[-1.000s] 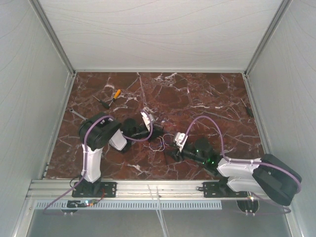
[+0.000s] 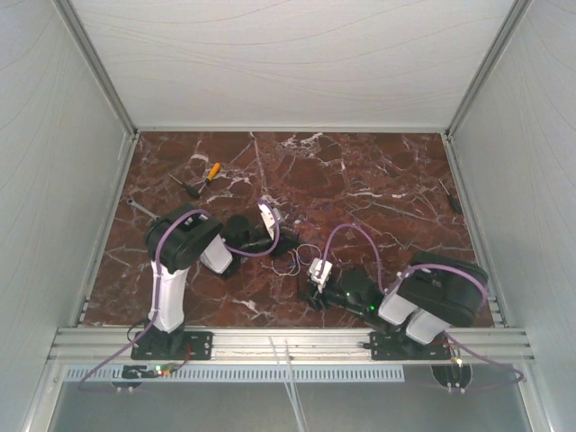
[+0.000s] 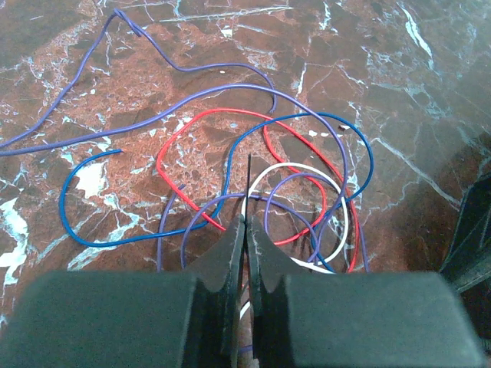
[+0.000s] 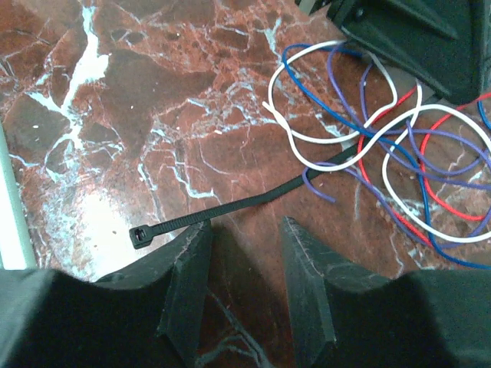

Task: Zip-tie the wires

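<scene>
A loose tangle of red, blue, white and purple wires [image 3: 268,126] lies on the marble surface below my left gripper. That gripper is shut, and the thin black edge of the zip tie [image 3: 248,180] sticks out from between its fingertips. In the right wrist view the zip tie [image 4: 238,205] runs from its square head at lower left, under the wires [image 4: 406,146], toward the left gripper. My right gripper is part open, its two fingers apart, with the tie's strap crossing just beyond the fingertips.
An orange-handled screwdriver [image 2: 212,171] and other tools lie at the back left, with a wrench [image 2: 141,208] nearby. Another dark tool [image 2: 454,203] rests by the right edge. Both arms stand close together around the wires; the table's back middle is clear.
The right gripper came left and nearer the front edge, its arm swinging inward. The left arm has stayed still.
</scene>
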